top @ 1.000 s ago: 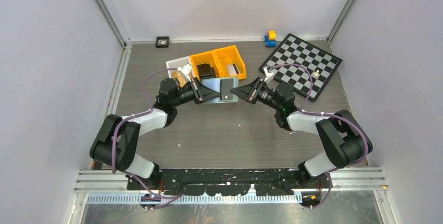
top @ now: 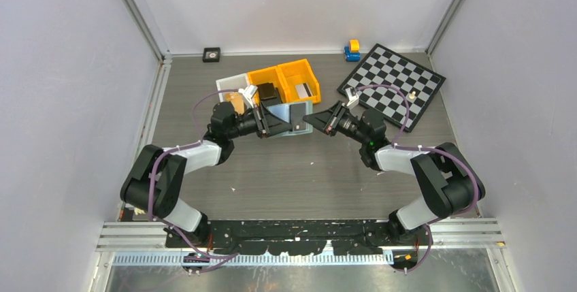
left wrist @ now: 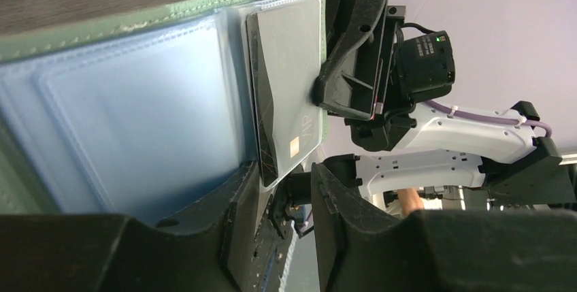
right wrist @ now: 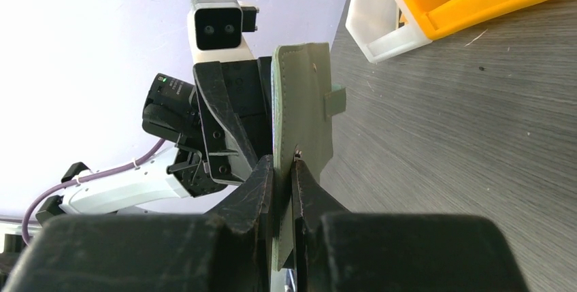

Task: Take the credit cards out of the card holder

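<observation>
The card holder, green-edged with clear bluish sleeves (left wrist: pixel 136 101), is held up off the table, spread open between my two arms. Its right edge is pinched by my right gripper, which is shut on it. A dark credit card (left wrist: pixel 264 94) sits in the sleeve nearest that edge, its long side bowed out from the plastic. My left gripper is open at the lower corner of this card, one finger on either side of the corner's line. Whether a finger touches the card, I cannot tell.
Behind the holder stand orange bins (top: pixel 297 73), one with a card (top: pixel 304 90) inside, and a white bin (top: pixel 231 82). A chessboard (top: pixel 392 84) lies at the back right. The table's front middle (top: pixel 292 183) is clear.
The holder shifted slightly right earlier; my right gripper stays on its edge.
</observation>
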